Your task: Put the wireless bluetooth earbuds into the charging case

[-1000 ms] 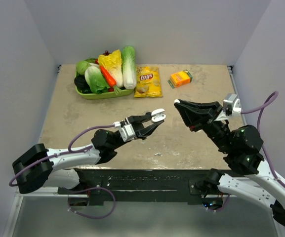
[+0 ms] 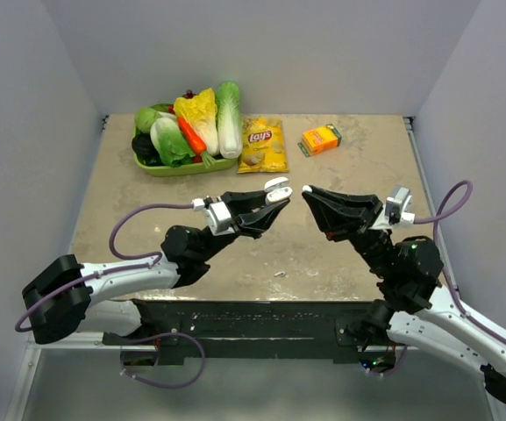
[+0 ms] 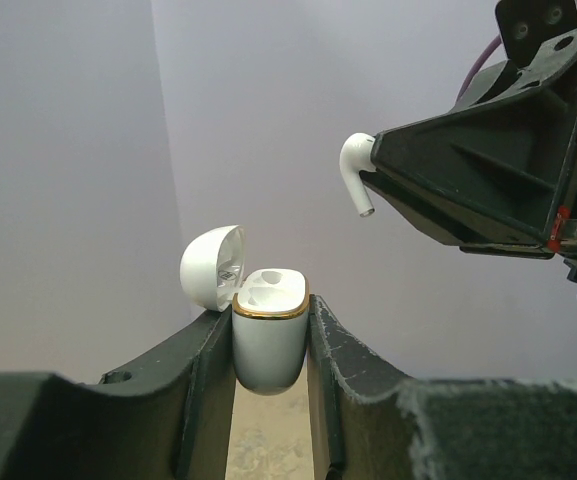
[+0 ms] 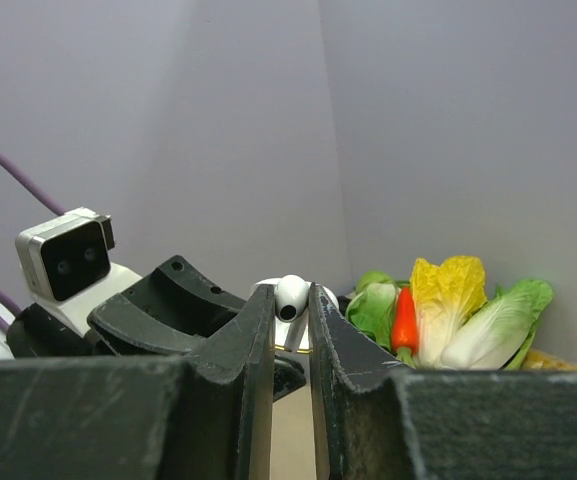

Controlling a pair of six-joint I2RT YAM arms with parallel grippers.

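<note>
The open white charging case [image 3: 268,340], lid [image 3: 206,268] tipped back and earbud slots showing on top, is held upright by my left gripper [image 2: 273,202] at the middle of the workspace. To its right, my right gripper [image 2: 312,195] is shut on a white earbud [image 3: 356,160], whose stem hangs down; in the left wrist view it is above and right of the case, apart from it. In the right wrist view the earbud [image 4: 291,295] overlaps the case behind it. A small white object [image 2: 280,274], probably the other earbud, lies on the table's front part.
A green basket [image 2: 174,171] of vegetables, a Lay's bag [image 2: 262,145] and an orange box [image 2: 321,139] stand along the back of the table [image 2: 121,228]. Grey walls enclose the sides. The table below the grippers is mostly clear.
My left gripper has moved slightly up in the top view with the case. My right gripper has come left and a little toward the front with the earbud, closer to the case.
</note>
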